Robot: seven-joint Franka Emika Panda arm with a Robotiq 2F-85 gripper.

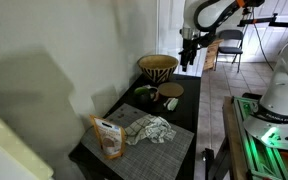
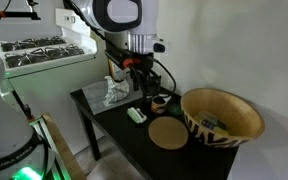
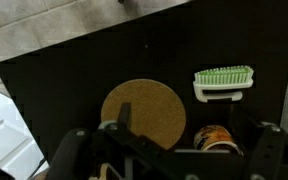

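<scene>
My gripper stands open above the dark table, with nothing between its fingers. In the wrist view, a white brush with green bristles lies to the right. Just below it shows an orange-brown cup or bowl, partly covered by a finger. A round cork mat lies left of these. Exterior view 2 shows the gripper well above the table, over the area of the brush and the mat.
A large wooden bowl with something inside stands beside the mat near the wall. Towards the other end lie a crumpled cloth and an upright orange-white bag. Dark items stand near the wall.
</scene>
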